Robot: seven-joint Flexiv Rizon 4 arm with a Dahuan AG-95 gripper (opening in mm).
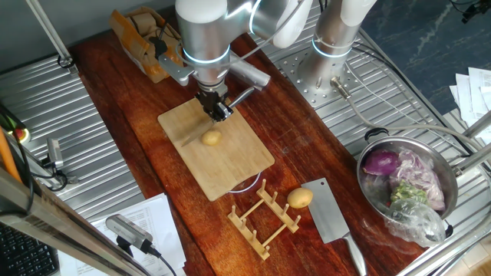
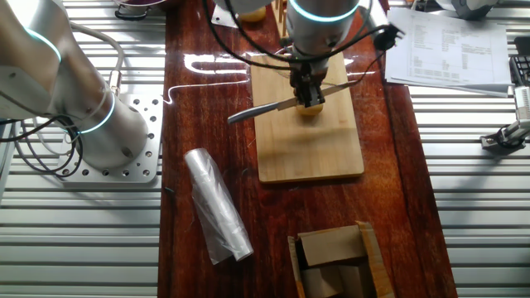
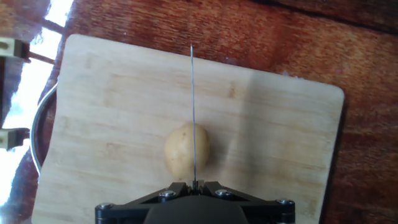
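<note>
A knife (image 2: 277, 105) is held crosswise in my gripper (image 2: 310, 98), its handle out to one side. Seen edge-on in the wrist view, the blade (image 3: 193, 93) is a thin line running out from the shut fingers (image 3: 211, 186). A potato (image 3: 180, 151) rests on the wooden cutting board (image 1: 234, 165); the blade's line crosses over its right part in that view. My gripper (image 1: 218, 110) is above the board close to this potato (image 1: 211, 137), which looks whole. Whether the blade touches its skin, I cannot tell.
Off the board lie a second potato (image 1: 300, 198), a wooden peg rack (image 1: 248, 234) and a cleaver (image 1: 326, 215). A metal pot (image 1: 367, 182) with vegetables stands at the right. A plastic roll (image 2: 217, 203) and an open box (image 2: 377, 257) lie on the table's other half.
</note>
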